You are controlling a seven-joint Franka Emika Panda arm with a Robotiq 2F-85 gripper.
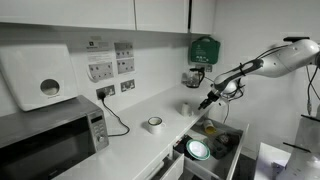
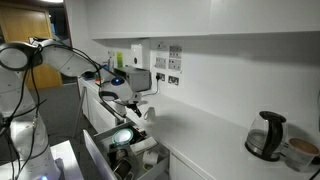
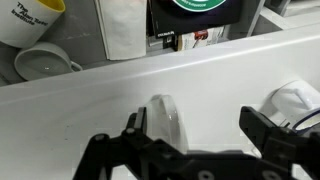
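Note:
On the white counter stands a pale, upright cup-like object (image 1: 186, 108), seen from above in the wrist view, where the white cup (image 3: 166, 120) lies between the spread fingers but partly hidden by the gripper body. My gripper (image 1: 206, 103) is to its right in the first exterior view, close to the drawer's side of the counter. The gripper is open, its dark fingers (image 3: 265, 135) wide apart. Contact with the cup cannot be seen.
In the open drawer are a yellow cup (image 3: 34, 18), a pale mug (image 3: 44, 62) and a green-and-white plate (image 1: 197, 149). A white pot (image 1: 154, 126) stands along the counter, with a microwave (image 1: 56, 144) farther left. A kettle (image 2: 265, 135) is at the other end.

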